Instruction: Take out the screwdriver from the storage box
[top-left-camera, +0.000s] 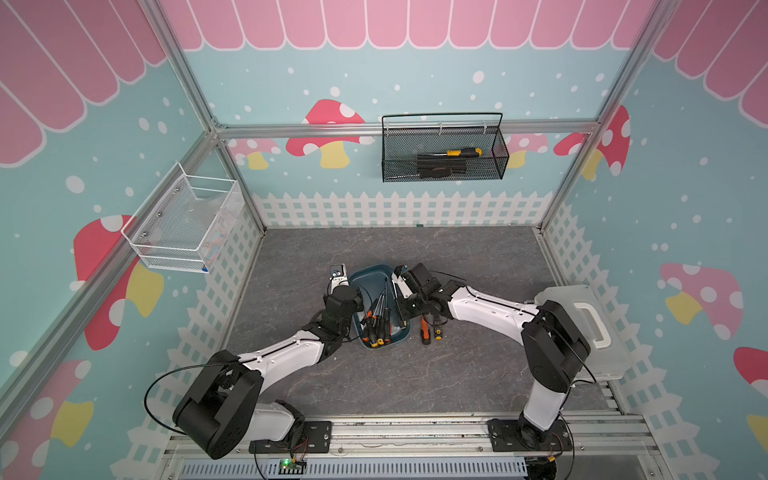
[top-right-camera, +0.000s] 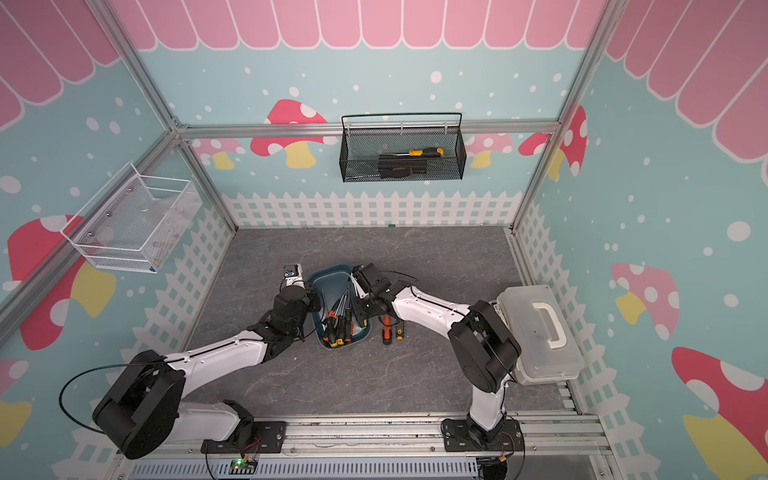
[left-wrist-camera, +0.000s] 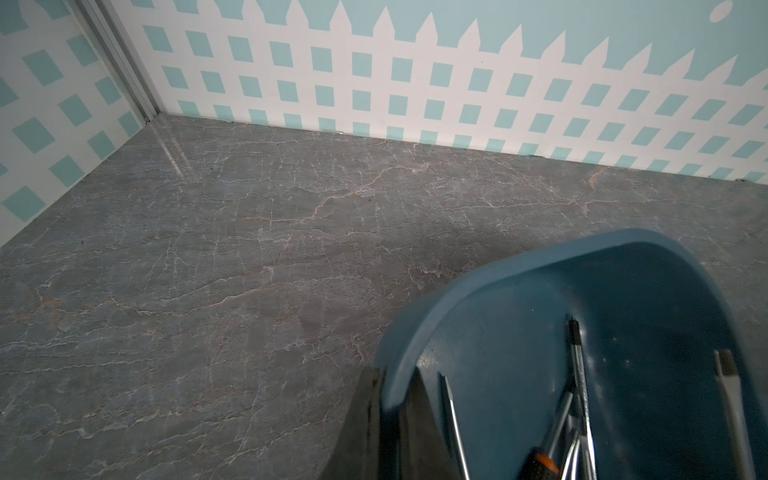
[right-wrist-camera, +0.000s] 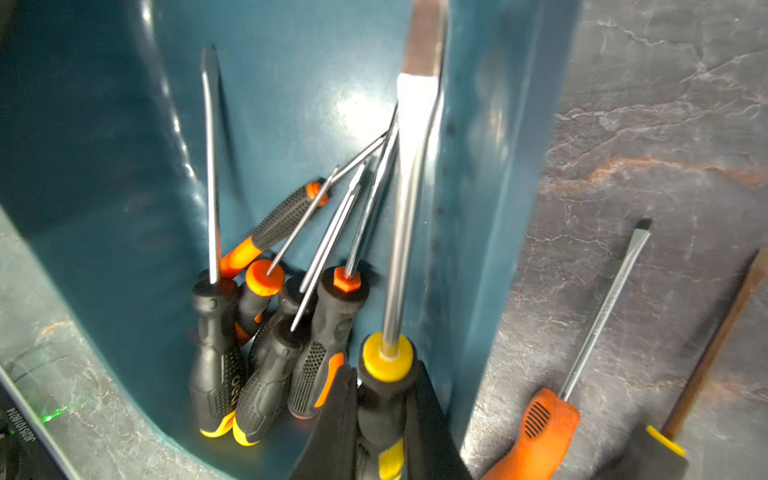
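The blue storage box holds several screwdrivers with black and orange handles, such as one black-handled screwdriver. My right gripper is shut on the black handle of a yellow-collared screwdriver, raised above the others near the box's right wall. Its flat blade also shows at the right of the left wrist view. On the box's left side, my left gripper is shut on the rim, one finger outside and one inside. Its fingers hide that bit of wall.
Right of the box lie an orange-handled screwdriver and a yellow-banded one. A lidded clear case stands far right. A black wire basket hangs on the back wall. Table behind the box is clear.
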